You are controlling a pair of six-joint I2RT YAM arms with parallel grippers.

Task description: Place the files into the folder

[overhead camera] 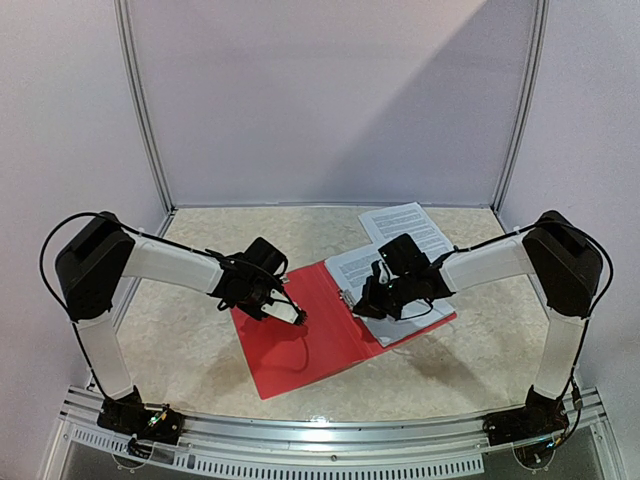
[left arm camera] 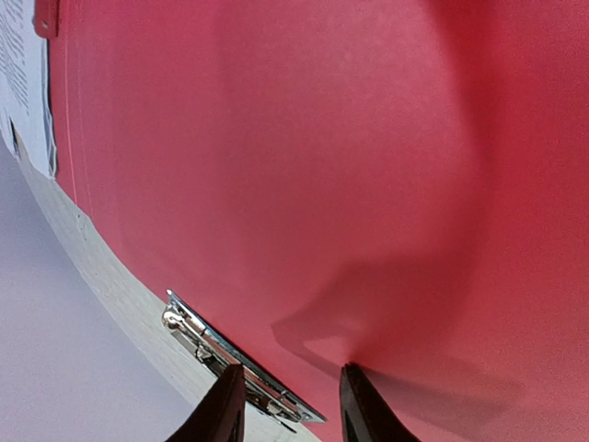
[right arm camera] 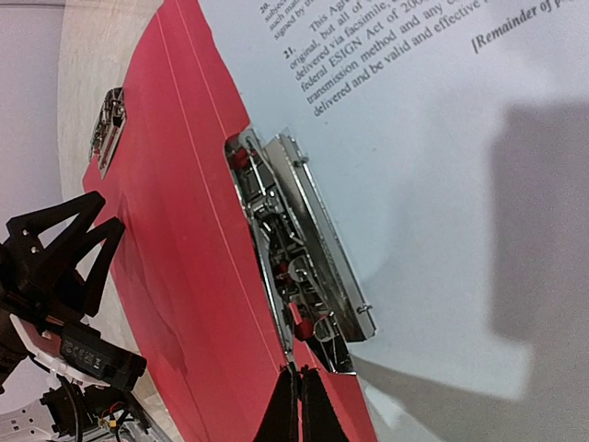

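The red folder (overhead camera: 290, 345) lies spread open on the table. White printed sheets (right arm camera: 423, 184) cover its right half, and a metal clip (right arm camera: 304, 249) stands by their left edge, near the fold. My right gripper is shut, its tips at the near end of that clip; nothing shows between them. Over the red left half hovers my left gripper, open and empty. A second metal clip (left arm camera: 239, 359) sits at the folder's outer edge, partly behind one left finger (left arm camera: 225, 410).
More printed sheets (overhead camera: 415, 225) extend past the folder at the back right, partly covered by the right arm. Bare table (overhead camera: 200, 350) shows left of the folder and along the front.
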